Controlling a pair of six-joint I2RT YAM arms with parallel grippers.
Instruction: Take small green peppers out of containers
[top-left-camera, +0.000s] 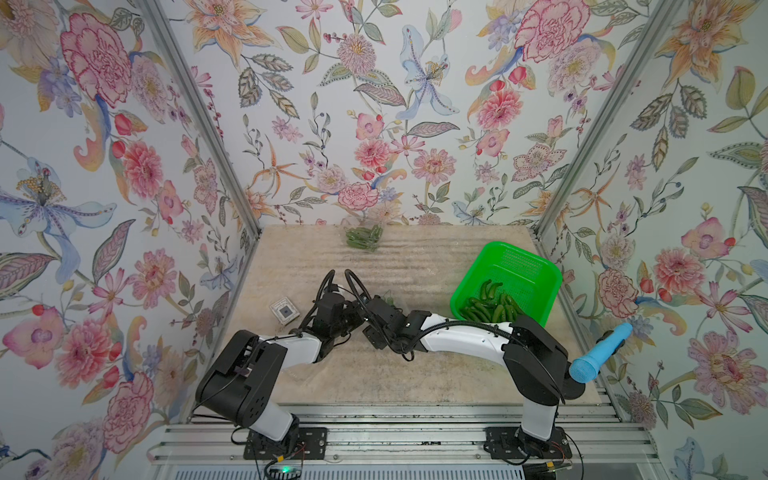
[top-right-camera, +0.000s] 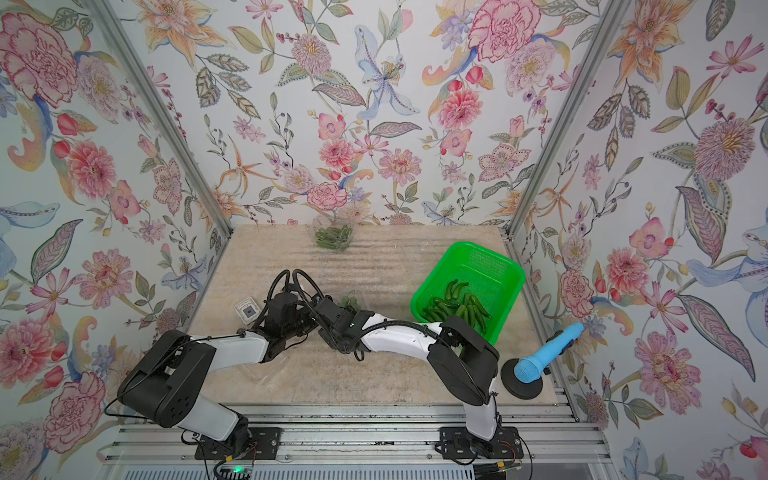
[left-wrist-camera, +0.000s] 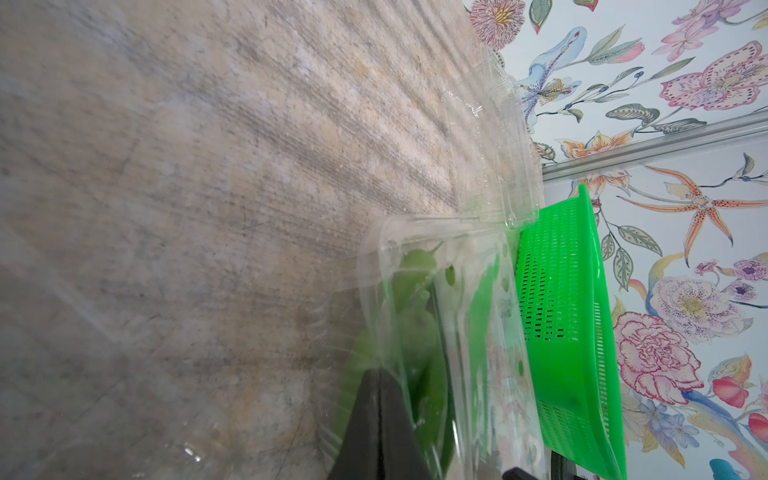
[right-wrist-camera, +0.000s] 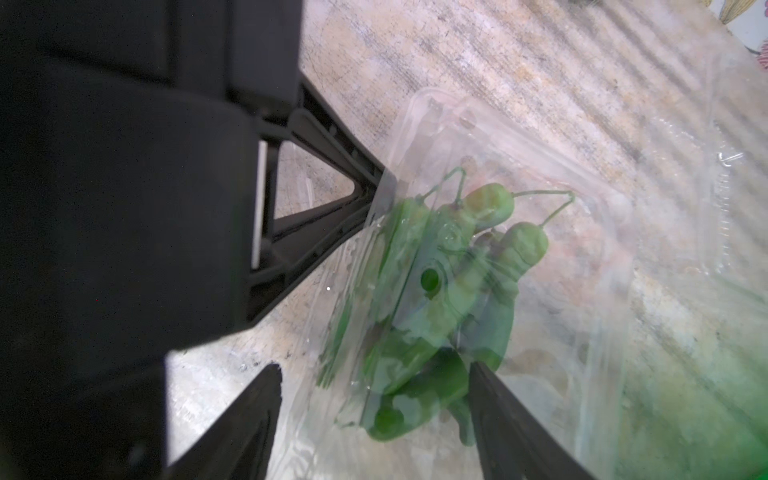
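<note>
A clear plastic container (right-wrist-camera: 576, 336) with several small green peppers (right-wrist-camera: 436, 320) inside lies on the table, largely hidden by my arms in both top views. My left gripper is shut at the container's side, nothing visible between its fingers; its dark tip touches the container's left edge in the right wrist view. My right gripper is open over the container, its fingertips apart with the peppers showing beyond them. Another clear container of peppers (top-left-camera: 364, 238) stands at the back of the table.
A green basket (top-left-camera: 520, 264) holding several peppers stands on the right. An empty-looking clear plastic piece (left-wrist-camera: 496, 128) lies beyond the near container. A small white square object (top-left-camera: 284, 310) is at the left, a blue cylinder (top-left-camera: 596, 356) at the right edge. The back left of the table is clear.
</note>
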